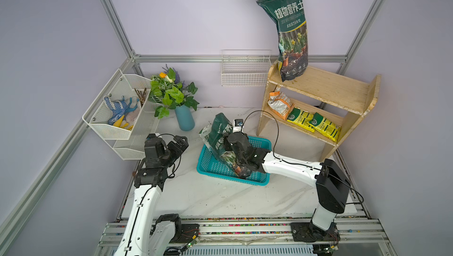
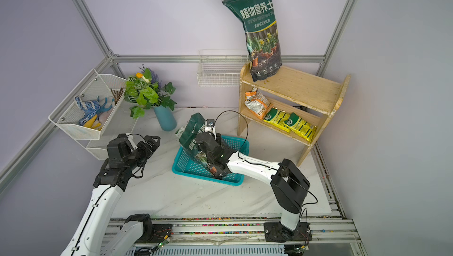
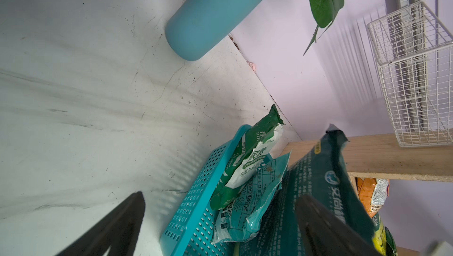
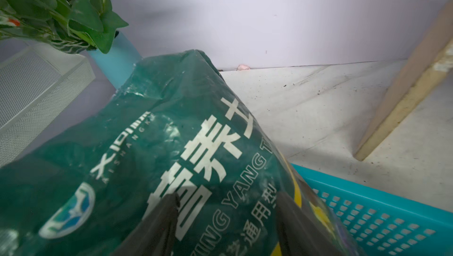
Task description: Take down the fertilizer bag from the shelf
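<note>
On the top shelf board a tall green fertilizer bag (image 1: 293, 34) stands upright against the wall. A second, similar green bag (image 1: 220, 133) leans left in the teal basket (image 2: 207, 177), partly hidden by the right arm. My right gripper is over that basket bag, fingers apart, the bag's printed front filling the view behind them; whether they touch it I cannot tell. Well away from the shelf, my left gripper (image 1: 182, 142) is open above the table's left side, nothing between its fingers.
The wooden shelf (image 1: 330, 86) holds an orange bag (image 1: 280, 104) and yellow packets (image 1: 324, 126) on its lower board. A blue vase (image 1: 184, 118) with flowers stands behind the basket. Wire racks (image 1: 245, 68) hang on the wall. The front table is clear.
</note>
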